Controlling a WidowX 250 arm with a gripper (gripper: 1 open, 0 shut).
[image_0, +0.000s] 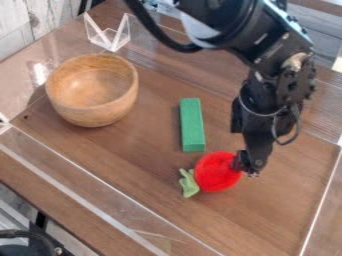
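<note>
A red strawberry-like object (215, 172) with a pale green stalk lies on the wooden table. My black gripper (249, 160) is at its upper right edge, low and partly over it; whether the fingers touch or hold it cannot be told. A green block (191, 125) lies just behind the red object, to the left of my gripper.
A wooden bowl (91, 90) stands at the left, with a white wire-like frame (110, 32) behind it. The table (120, 175) is clear at the front and right. Clear strips run along its edges.
</note>
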